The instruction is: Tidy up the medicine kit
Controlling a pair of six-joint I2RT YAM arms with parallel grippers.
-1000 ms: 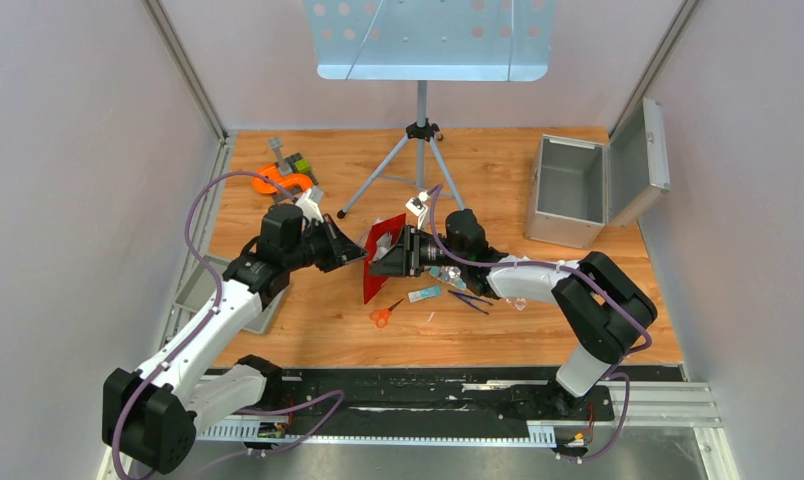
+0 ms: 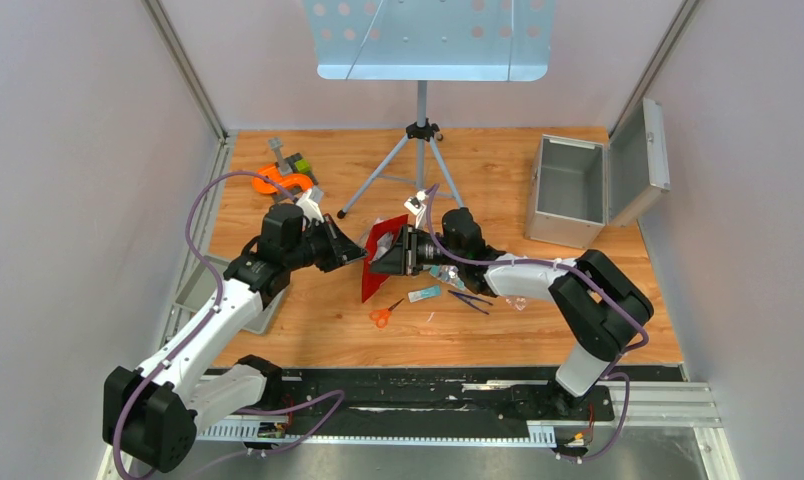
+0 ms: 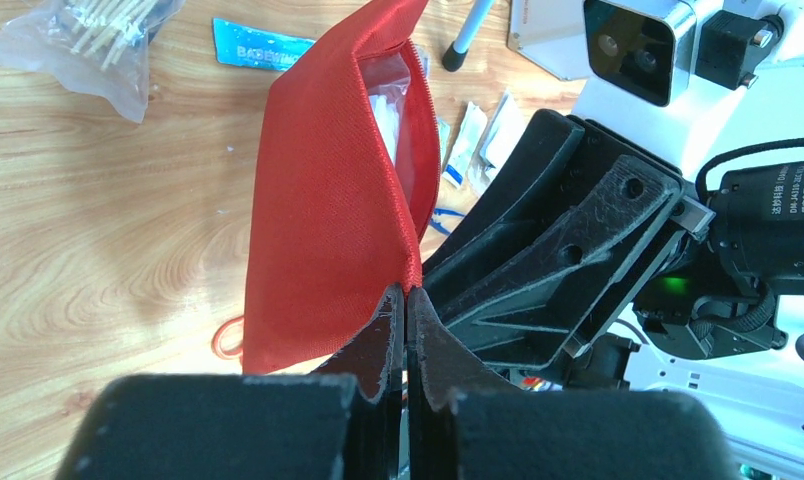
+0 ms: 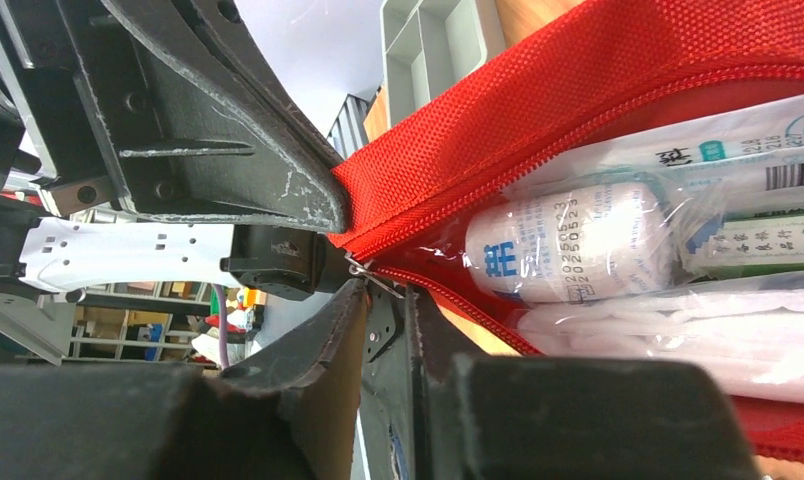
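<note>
The red medicine pouch (image 3: 323, 215) hangs between my two grippers, its zipper part open. My left gripper is shut on its upper corner, with the thin fabric at the fingertips. Inside, through the opening, the right wrist view shows a wrapped white roll (image 4: 578, 240) and other packets. A small metal zipper pull (image 4: 373, 277) sits at the pouch corner beside the left fingers (image 4: 313, 190). Right at that pull is my right gripper, its fingertips slightly apart; no firm hold on the pull shows.
Orange scissors (image 2: 381, 316), a blue-white packet (image 2: 425, 293) and blue tweezers (image 2: 470, 300) lie on the table near the pouch. A grey divided tray (image 2: 269, 312) is under the left arm. At the back right stands an open grey box (image 2: 570, 185). A stand's legs (image 2: 383, 168) occupy the back middle.
Both arms and the pouch keep practically the same place in the top view; no clear movement shows.
</note>
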